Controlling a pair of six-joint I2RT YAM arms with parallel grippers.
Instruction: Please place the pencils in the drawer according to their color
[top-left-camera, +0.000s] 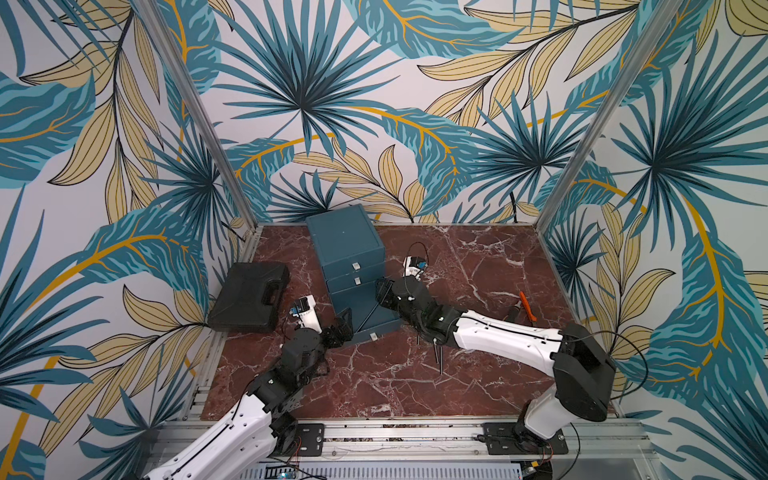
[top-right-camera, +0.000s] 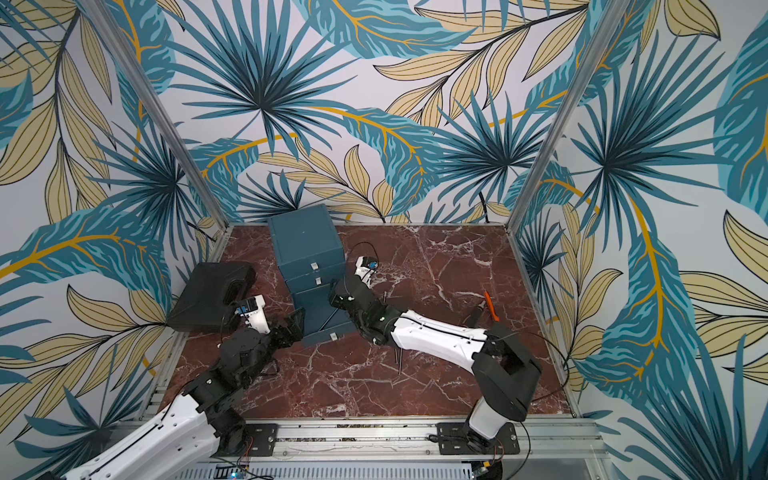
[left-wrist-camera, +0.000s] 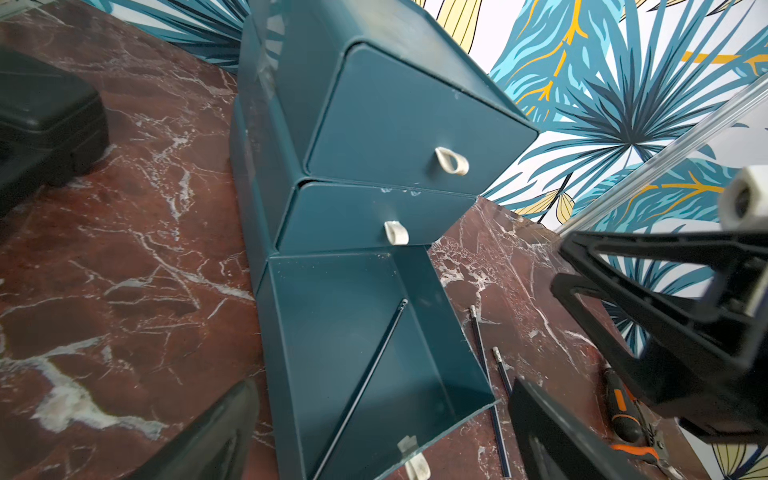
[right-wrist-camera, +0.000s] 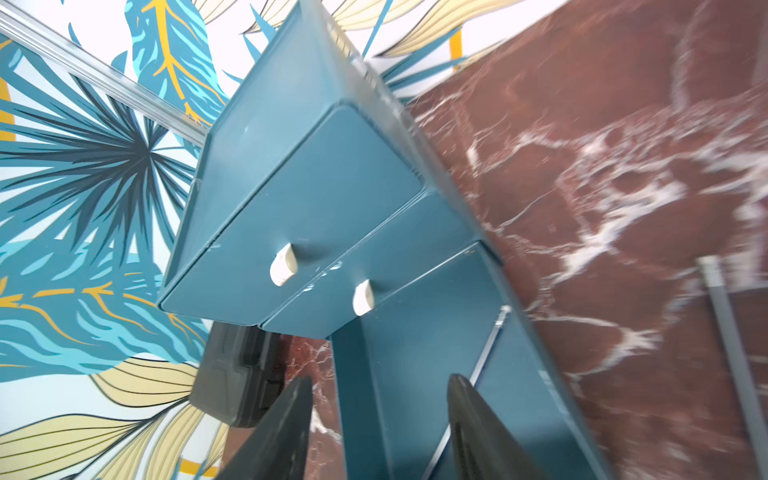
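A dark pencil (left-wrist-camera: 364, 384) lies slantwise on the floor of the open bottom drawer (left-wrist-camera: 336, 300) of the teal cabinet (top-left-camera: 344, 232); no finger touches it. My right gripper is open and empty, raised above the drawer's right side. Over the drawer's front left, my left gripper stands wide open, also with nothing between its fingers. Two more dark pencils lie on the table right of the drawer: a longer one (left-wrist-camera: 482, 352) and a partly hidden one (left-wrist-camera: 502, 372). The middle drawer (left-wrist-camera: 360, 217) and top drawer (left-wrist-camera: 400, 136) are closed.
Left of the cabinet rests a black case (top-left-camera: 249, 296). An orange-handled tool (top-left-camera: 527, 306) and a dark-handled screwdriver (left-wrist-camera: 624, 408) lie at the right. The table's front middle is mostly clear; both arms are close together around the drawer.
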